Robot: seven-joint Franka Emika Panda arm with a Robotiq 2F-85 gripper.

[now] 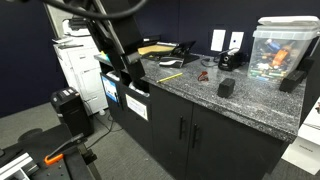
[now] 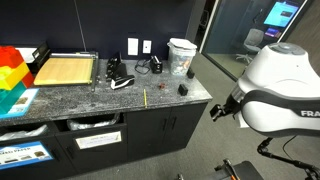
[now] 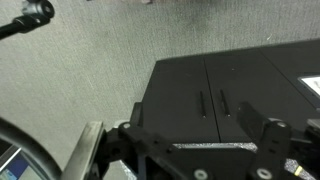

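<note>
My gripper (image 2: 225,108) hangs in front of the counter's right end, clear of the worktop. In the wrist view the gripper is open, its dark fingers wide apart with nothing held between them. Below it show the floor and black cabinet doors (image 3: 205,100). On the speckled counter (image 2: 110,97) lie a small black block (image 1: 226,88), a yellow pencil-like stick (image 1: 170,77) and a small red item (image 1: 203,75). A clear lidded tub (image 1: 280,50) of colourful pieces stands at the back.
A black device (image 2: 120,75) and a wooden board (image 2: 64,70) occupy the counter's left half, beside stacked coloured bins (image 2: 14,75). Two open drawers (image 2: 100,134) jut out below. Bare counter surrounds the black block.
</note>
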